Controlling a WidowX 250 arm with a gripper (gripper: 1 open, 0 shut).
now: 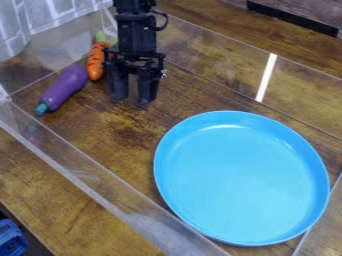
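My gripper point(132, 80) is a dark arm reaching down from the top at the upper left, its fingers low over the wooden surface. Just left of it lies an orange carrot point(96, 62), and farther left a purple eggplant point(63, 86) with a green tip. Whether anything is between the fingers, or how far apart they stand, is hard to tell.
A large blue plate point(241, 177) fills the lower right. Clear plastic sheet edges cross the wooden surface point(120, 170). A blue object point(10, 237) sits at the bottom left corner. The middle is clear.
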